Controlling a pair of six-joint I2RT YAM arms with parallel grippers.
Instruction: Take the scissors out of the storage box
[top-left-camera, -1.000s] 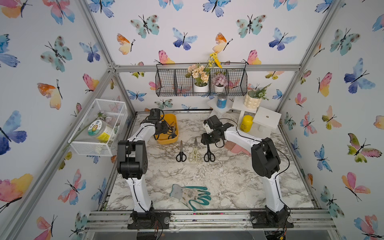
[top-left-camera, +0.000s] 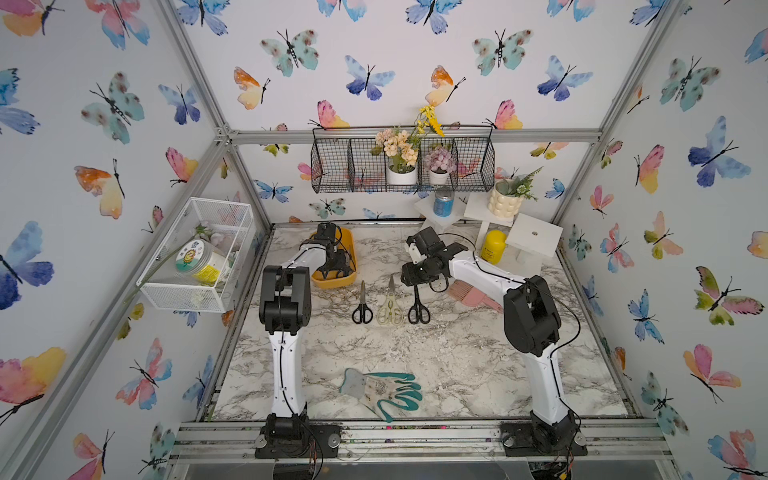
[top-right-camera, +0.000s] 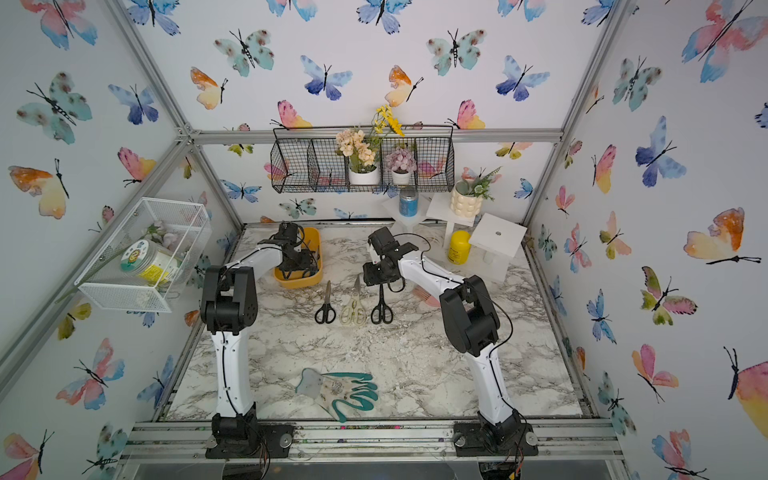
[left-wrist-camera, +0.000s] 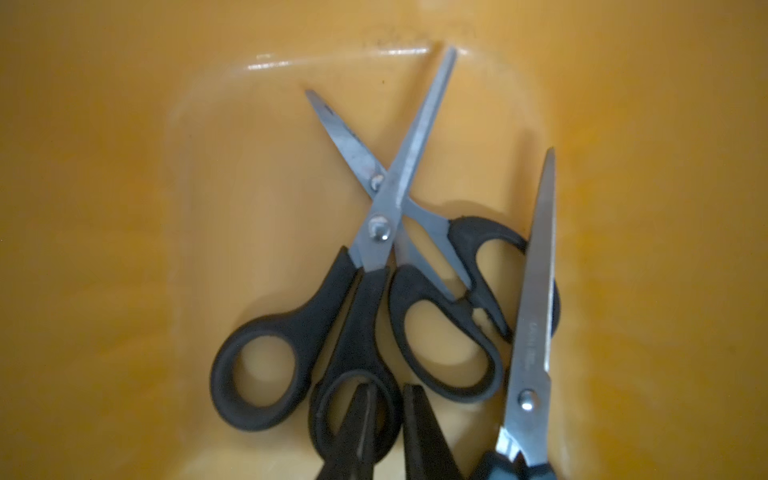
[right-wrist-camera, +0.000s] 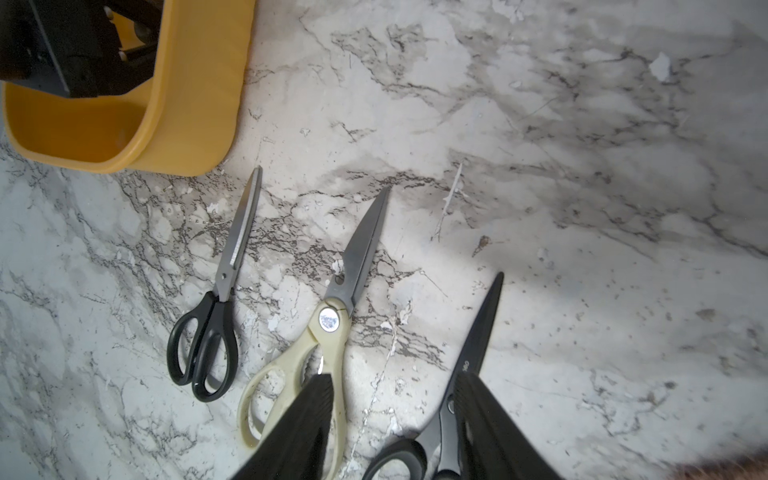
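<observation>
The yellow storage box (top-left-camera: 351, 249) stands at the back left of the table, with my left gripper pointing down inside it. Its fingers are a little apart, over the handle loop of one black-handled pair of scissors (left-wrist-camera: 379, 232); no grip on it shows. A second black-handled pair (left-wrist-camera: 405, 281) lies crossed under that one, and a third pair (left-wrist-camera: 531, 344) lies along the right side of the box floor. Outside on the table lie small black scissors (right-wrist-camera: 228, 272), cream-handled scissors (right-wrist-camera: 329, 318) and dark-bladed scissors (right-wrist-camera: 473, 349). Above these, my right gripper is open and empty.
A work glove (top-left-camera: 384, 390) lies near the front edge. A pink item (top-left-camera: 473, 295) is under the right forearm. White stands (top-left-camera: 534, 234) and a yellow container (top-left-camera: 493, 247) occupy the back right; a wire rack (top-left-camera: 332, 172) hangs behind. The table's front right is clear.
My left arm has swung to the right, bringing its gripper further over the middle of the box. The right arm and the scissors on the table look the same.
</observation>
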